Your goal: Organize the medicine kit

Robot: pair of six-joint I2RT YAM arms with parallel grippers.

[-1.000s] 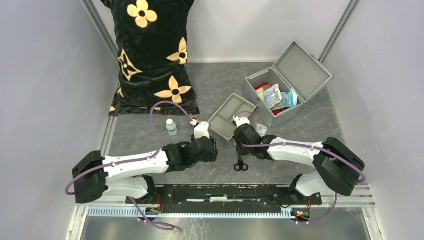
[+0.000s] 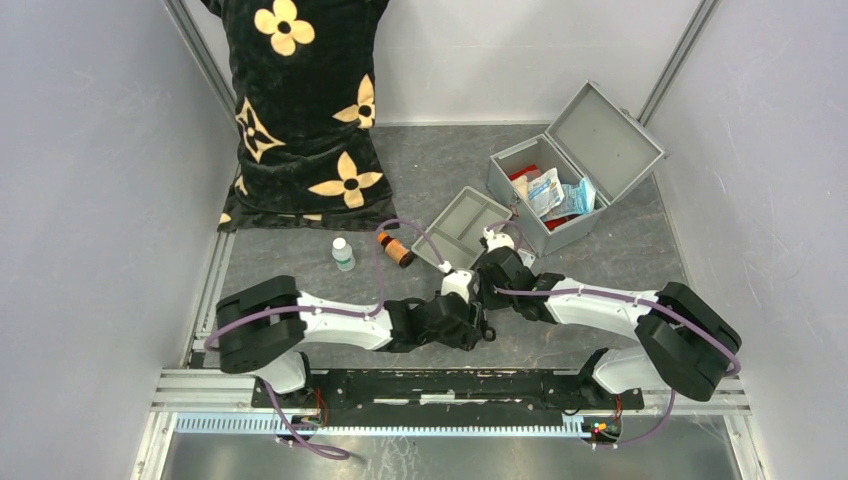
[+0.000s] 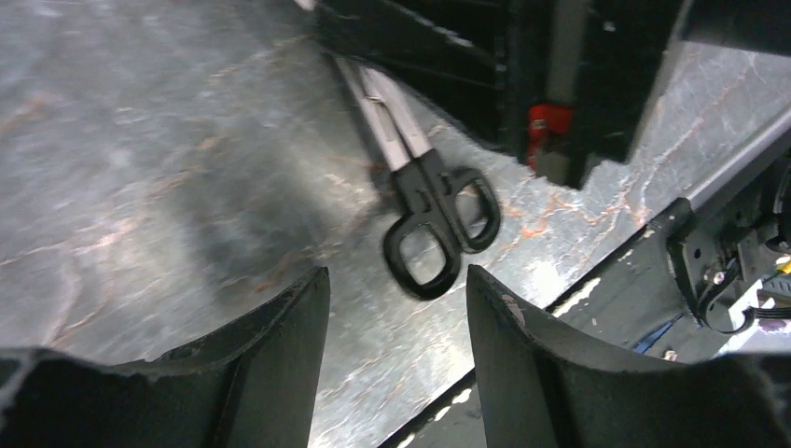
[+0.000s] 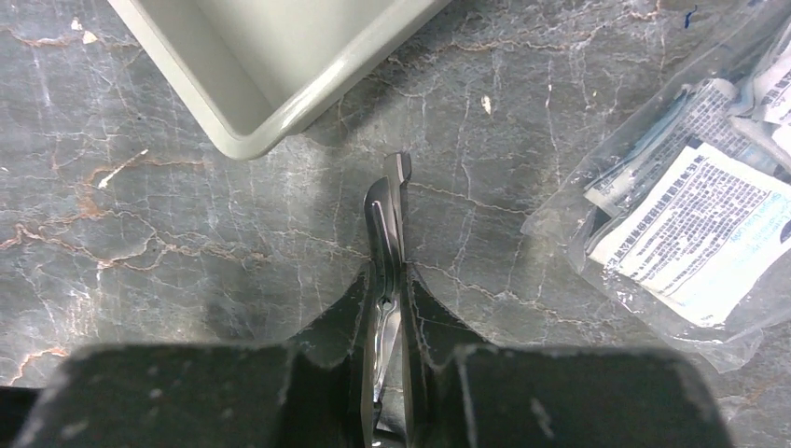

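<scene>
Black-handled scissors (image 3: 431, 219) lie on the grey marbled floor, their handles between the spread fingers of my left gripper, which is open and not touching them as far as shows. In the right wrist view, the fingers of my right gripper stand close together on either side of the scissors' blades (image 4: 381, 224); whether they press on the metal is unclear. A grey compartment tray (image 2: 437, 257) lies just beyond. Behind it at the right, the open grey medicine box (image 2: 572, 234) holds packets and red items.
An orange-brown bottle (image 2: 397, 251) lies left of the tray, and a white-capped bottle (image 2: 343, 255) stands farther left. Clear-bagged packets (image 4: 695, 233) lie right of the blades. A black patterned cushion (image 2: 310, 140) fills the back left. Both grippers are very close together.
My left gripper has swung right and toward the front, over the scissors' handles. The right gripper has shifted slightly right, and the handles also appear slightly farther right.
</scene>
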